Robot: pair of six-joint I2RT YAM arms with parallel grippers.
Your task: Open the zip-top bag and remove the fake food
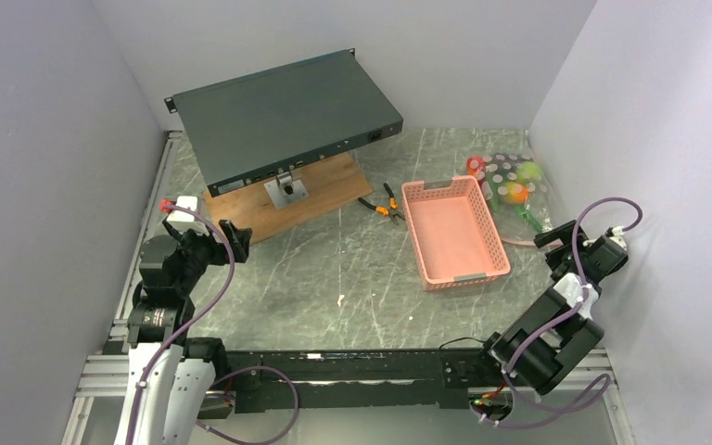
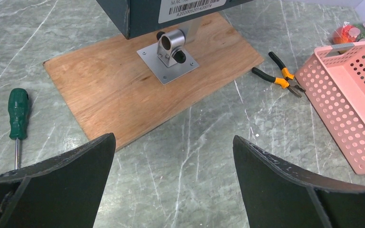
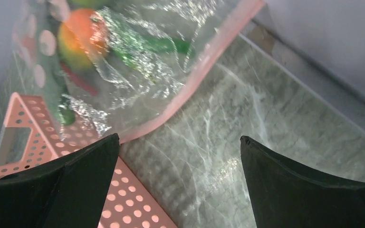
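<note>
A clear zip top bag with polka dots [image 1: 510, 190] lies behind and right of the pink basket [image 1: 454, 232]; colourful fake food shows inside, including an orange round piece [image 3: 78, 40]. In the right wrist view its pink zip edge [image 3: 185, 92] runs diagonally above my right gripper, which is open, empty, near the right wall and in front of the bag. My left gripper [image 1: 239, 243] is open and empty at the left, facing the wooden board.
A large dark metal unit [image 1: 283, 116] stands on a wooden board [image 2: 90, 80]. Pliers [image 2: 280, 80] lie left of the basket, and a green screwdriver [image 2: 19, 111] at the left. The front middle of the table is clear; walls enclose both sides.
</note>
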